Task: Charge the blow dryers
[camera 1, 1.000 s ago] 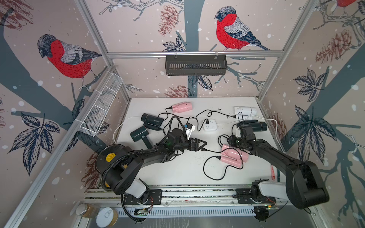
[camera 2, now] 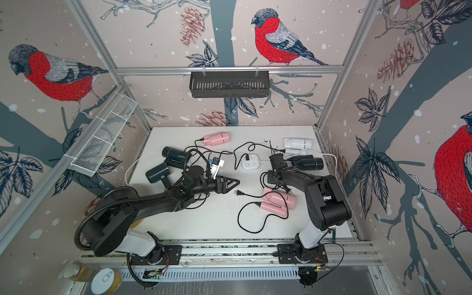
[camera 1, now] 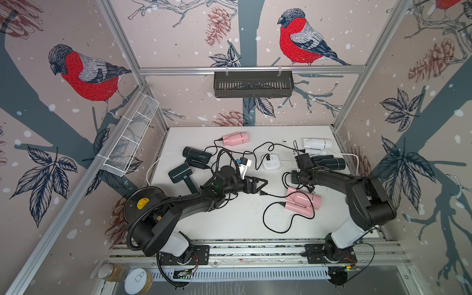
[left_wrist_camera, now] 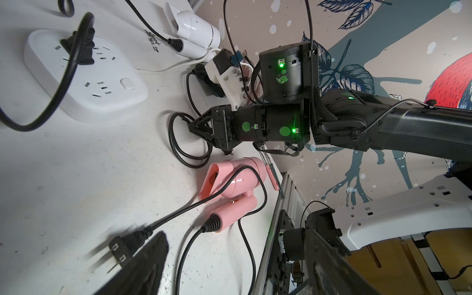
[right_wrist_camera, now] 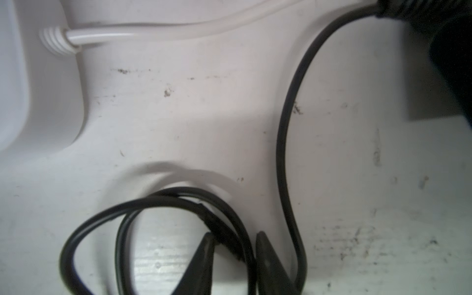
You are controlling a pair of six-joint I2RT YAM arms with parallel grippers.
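Observation:
A white power strip (camera 1: 272,163) with one black plug in it lies mid-table. A pink dryer (left_wrist_camera: 231,179) with looped cord lies front right; its loose black plug (left_wrist_camera: 124,248) is below my open left gripper (camera 1: 260,184) in the left wrist view. My right gripper is over a coiled black cord (right_wrist_camera: 93,221) beside the strip, its fingertips apart around a strand and a dark piece of it; whether it grips them is unclear. More dryers lie around: pink (camera 1: 235,138), white (camera 1: 317,143), dark green (camera 1: 195,155).
A dark dryer (camera 1: 330,163) lies beside the right arm. A dark basket (camera 1: 253,86) hangs on the back wall, a white mesh rack (camera 1: 130,132) on the left. The front middle of the table (camera 1: 236,221) is clear.
The right arm has swung in from the front right, its gripper shifting toward the coiled cord and turning. The left arm looks unchanged.

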